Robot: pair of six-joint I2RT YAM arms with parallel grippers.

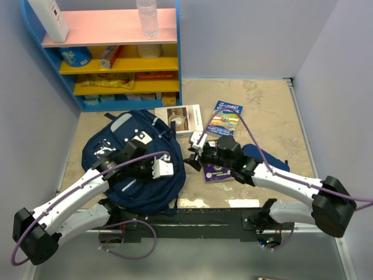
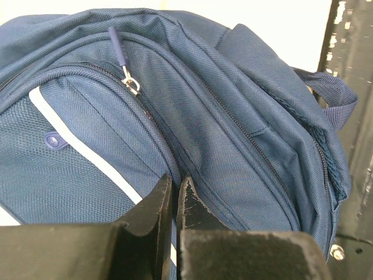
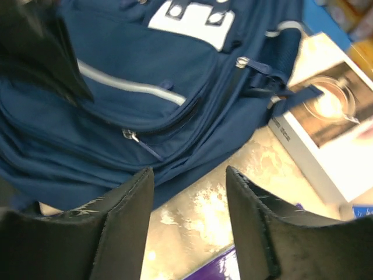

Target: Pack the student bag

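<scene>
The dark blue student bag (image 1: 131,131) lies on the left of the table, its front pocket zippers up. My left gripper is shut on the bag's fabric beside a zipper seam, near the metal zipper pull (image 2: 130,83). My right gripper stands apart from the bag's right side, part open with nothing between its fingers. Beneath the right arm lies a purple book (image 1: 218,173), partly covered. A treehouse book (image 1: 226,118) lies farther back, and a white box with a cup picture (image 1: 180,119) sits behind the bag.
A blue shelf unit with a pink top (image 1: 111,26) stands at the back left, holding several items. A dark blue item (image 1: 265,157) lies behind the right arm. Bare table shows at the back right.
</scene>
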